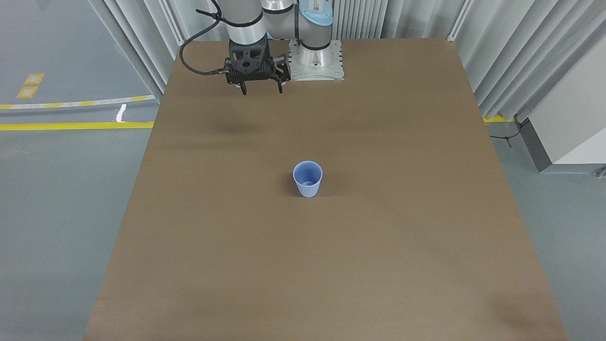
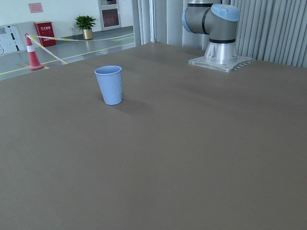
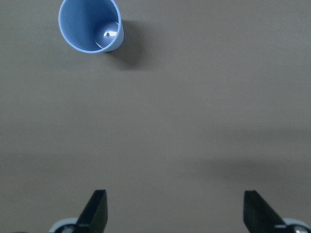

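Observation:
A light blue ribbed cup stands upright near the middle of the brown table; in the left view the same cup casts a faint shadow, and in the wrist view the cup is at the upper left. My black gripper is raised at the back of the table, well behind the cup and to its left in the front view. Its two fingertips stand wide apart with nothing between them. In the left view the gripper is out of frame.
The arm's base plate is fixed at the table's back edge, with pale curtains behind. The tabletop around the cup is clear on every side.

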